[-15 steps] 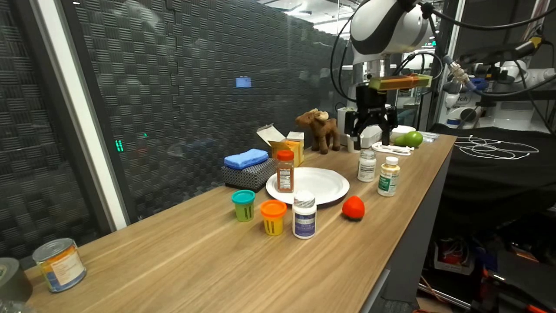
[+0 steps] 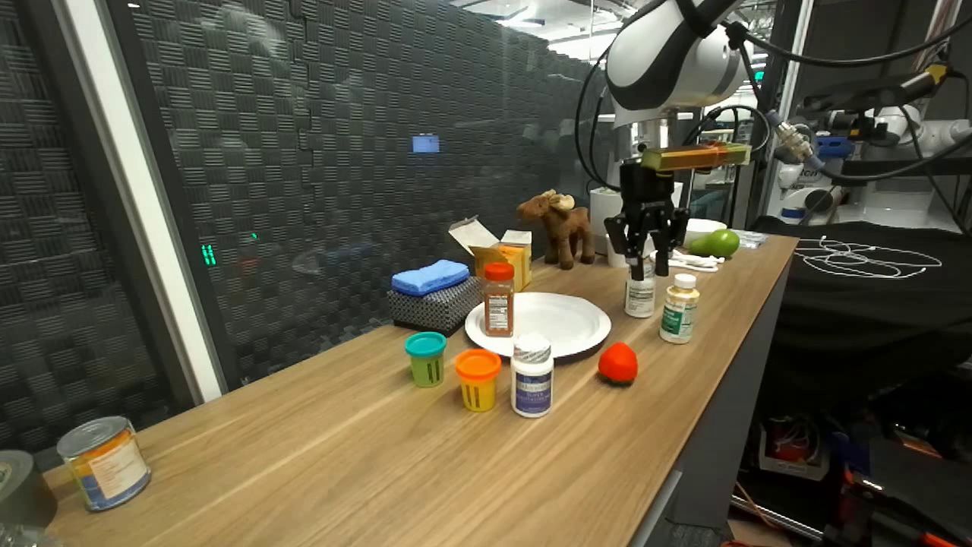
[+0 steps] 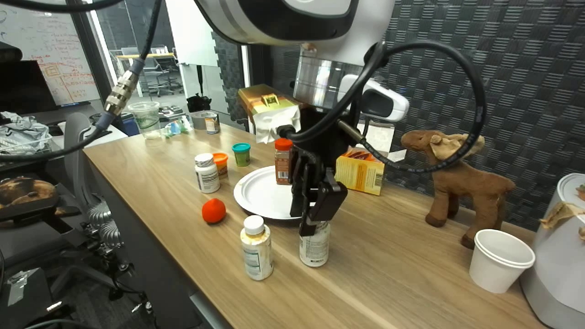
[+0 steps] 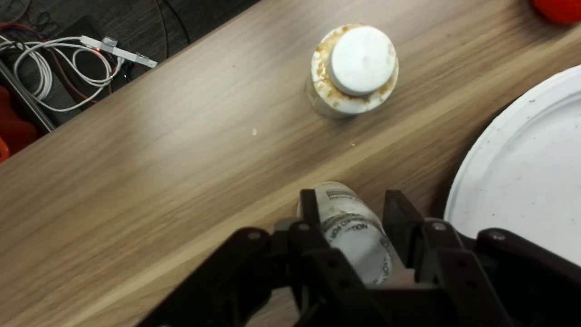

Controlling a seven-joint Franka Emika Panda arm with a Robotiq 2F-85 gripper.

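My gripper [image 2: 648, 265] is lowered over a white bottle [image 2: 640, 297] that stands upright on the wooden counter. In the wrist view one finger [image 4: 309, 207] is on each side of the bottle's top, the fingers partly apart and wider than the cap. A gap shows on the plate side, while on the other side I cannot tell whether the finger touches. Exterior view 2 has the black fingers partly covering the top of this bottle [image 3: 314, 251]. Beside it, apart from the gripper, stands a second bottle with a white cap and green label [image 2: 679, 311].
A white plate [image 2: 574, 314] lies close by, with a red-capped spice jar [image 2: 498, 301] at its edge. A red object [image 2: 619, 363], a white pill bottle [image 2: 532, 378], and orange [image 2: 478, 381] and teal-lidded [image 2: 425, 360] tubs stand farther along. The counter's left part has a can and a grey roll on it.
My gripper has come down onto the white bottle's top, and its fingers have drawn closer together. The bottles and other objects have stayed in place.
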